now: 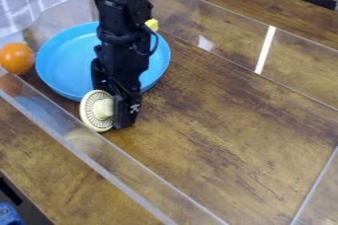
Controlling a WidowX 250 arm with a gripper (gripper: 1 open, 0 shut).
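Note:
My black gripper is low at the front edge of the blue round bowl or plate, its fingers around a cream, ridged round object with a knob in its middle. The object looks tilted up on its side. The fingertips are dark and partly hidden, so I cannot tell whether they grip it.
An orange round fruit lies left of the blue dish. A small yellow thing is behind the arm. Clear plastic barriers cross the left and back. The wooden table is clear on the right.

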